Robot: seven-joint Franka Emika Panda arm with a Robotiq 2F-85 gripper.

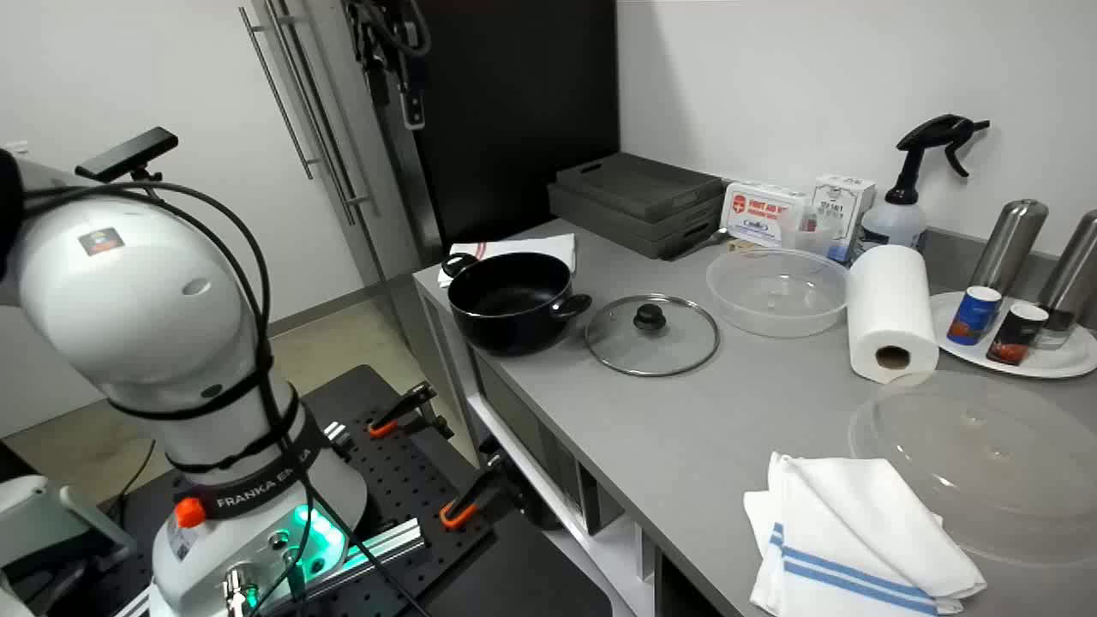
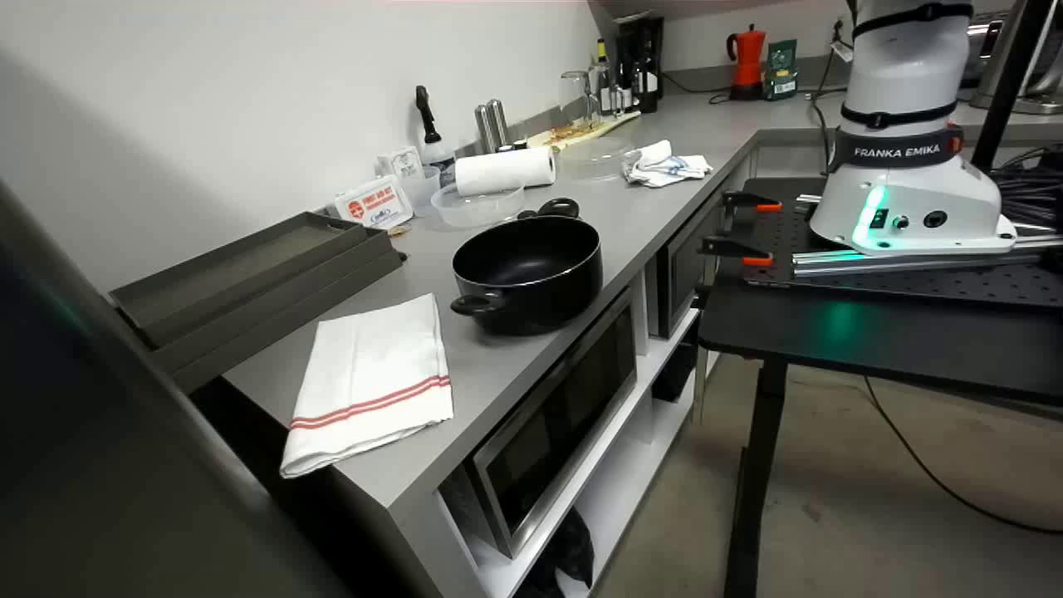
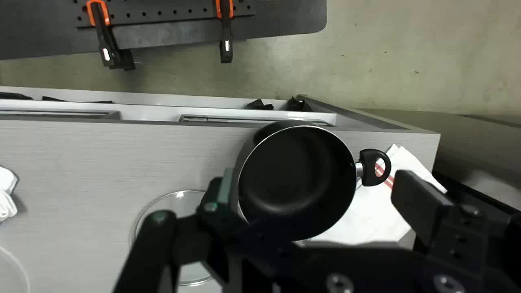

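Observation:
A black two-handled pot [image 1: 511, 300] stands upright near the counter's front edge, and its inside looks empty. Its glass lid [image 1: 652, 334] with a black knob lies flat on the counter beside it, apart from the pot. A white towel with red stripes [image 2: 374, 374] is spread at the counter's end, next to the pot. In the wrist view my gripper is open above the pot, its fingers wide apart and nothing held between them. Part of the gripper hangs at the top of exterior view 1, well above the counter. The lid is partly hidden by the gripper in the wrist view.
Grey stacked trays [image 1: 638, 200] stand at the back. A clear bowl [image 1: 778, 293], paper towel roll [image 1: 892, 314], spray bottle [image 1: 905, 206] and plate with shakers [image 1: 1064, 355] line the wall. A blue-striped towel [image 1: 864, 535] lies in front. The counter's middle is free.

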